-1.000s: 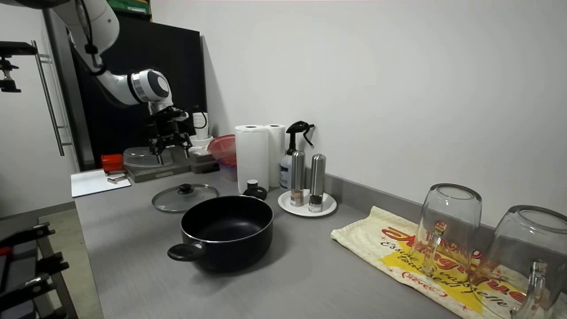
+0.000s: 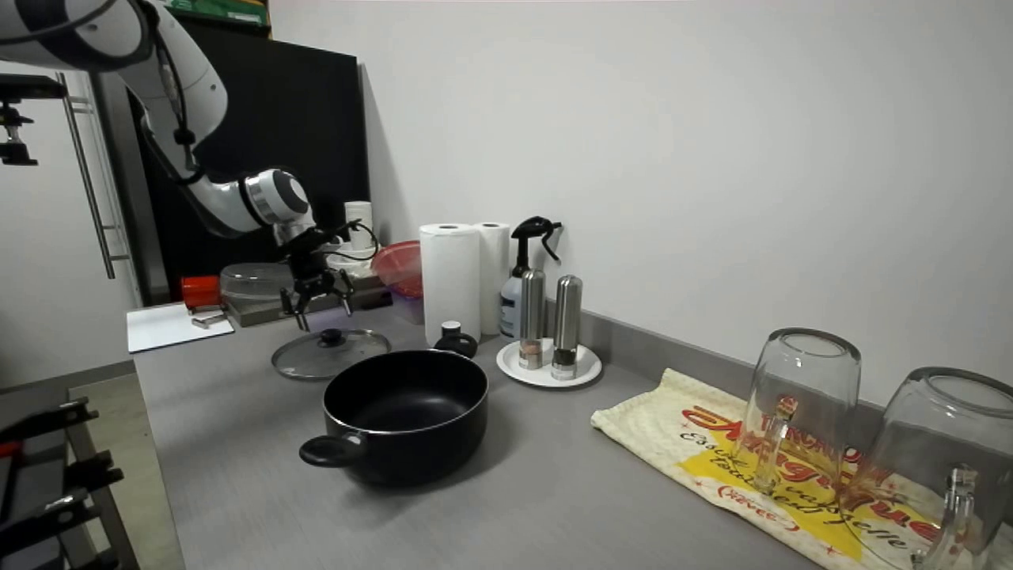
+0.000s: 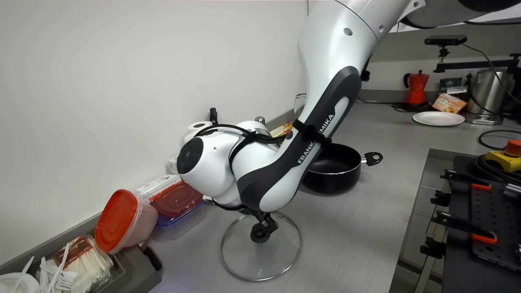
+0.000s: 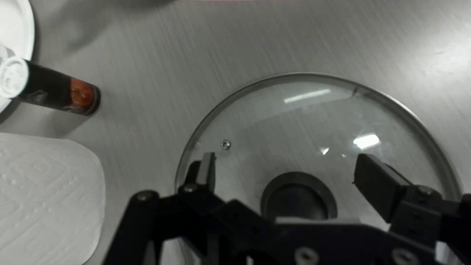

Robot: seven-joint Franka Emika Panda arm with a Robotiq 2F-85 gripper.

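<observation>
A round glass lid [image 2: 301, 359] with a metal rim and a black knob [image 4: 296, 196] lies flat on the grey counter. Just above it, my gripper [image 2: 324, 321] points down with its fingers wide apart. In the wrist view the knob shows between and below the two fingers, with nothing gripped. The black two-handled pot [image 2: 408, 418] stands uncovered beside the lid, and its inside looks empty. My arm covers part of the pot in the second exterior view, where the lid [image 3: 273, 259] is seen mostly clear.
Paper towel rolls [image 2: 450, 285], a small dark spice jar [image 4: 62, 88] and a white plate [image 2: 548, 377] with two mills line the wall side. Plastic containers [image 3: 119, 222] stand behind the lid. Upturned glass mugs [image 2: 799, 408] rest on a cloth. Counter in front of the pot is clear.
My arm has come down and slightly forward, bringing the open gripper from well above the lid to close over it. Lid and pot have stayed in place.
</observation>
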